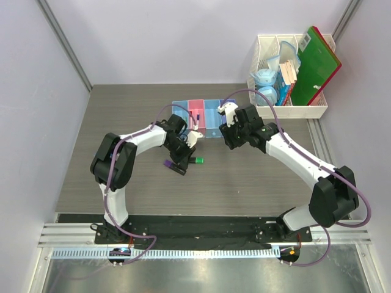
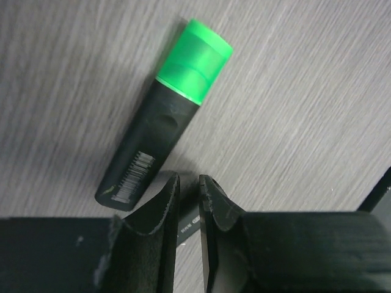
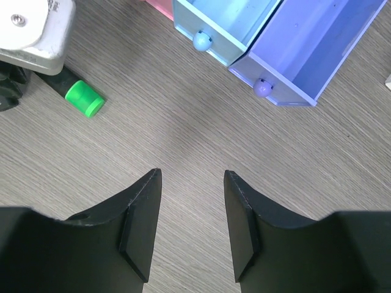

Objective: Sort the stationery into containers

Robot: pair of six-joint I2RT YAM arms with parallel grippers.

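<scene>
A black highlighter with a green cap [image 2: 194,61] lies flat on the table, its barcode facing up in the left wrist view. A second black highlighter [image 2: 189,224] lies beside it, mostly hidden behind the fingers; from above, its purple end [image 1: 167,163] shows. My left gripper is over this second one, open only by a narrow gap, with the dark barrel visible through it. My right gripper stands wide open over bare table, nothing between its fingers. There is a row of coloured bins: light blue [image 1: 212,116], pink [image 1: 197,108] and purple-blue [image 3: 290,46].
Small items lie inside the pink bin. At the back right stands a white rack [image 1: 299,112] holding books, light blue containers and a green board [image 1: 314,67]. The front and left of the table are clear.
</scene>
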